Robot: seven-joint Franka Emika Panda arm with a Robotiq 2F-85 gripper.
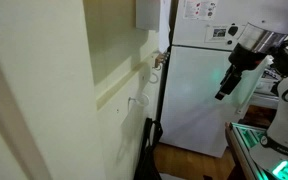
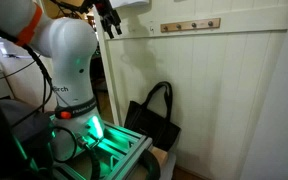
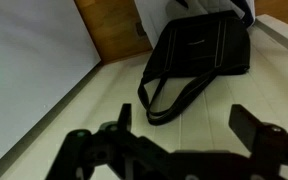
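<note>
In the wrist view my gripper is open, its two dark fingers wide apart with only pale wall showing between them. Beyond the fingertips a black bag (image 3: 199,45) with a looped strap rests low against the panelled wall, out of reach of the fingers. The second exterior view shows this bag (image 2: 152,125) near the floor, handles upward, with my gripper (image 2: 114,32) high above it to the left. From the first exterior view the gripper (image 1: 222,92) points downward in front of the white refrigerator; the bag (image 1: 149,150) is mostly hidden behind a wall edge.
A wooden peg rail (image 2: 191,25) is fixed to the wall above the bag. The white refrigerator (image 1: 194,105) stands close behind the arm. Wooden floor (image 1: 189,162) shows below. A pale wall (image 1: 44,90) fills the left of the first exterior view.
</note>
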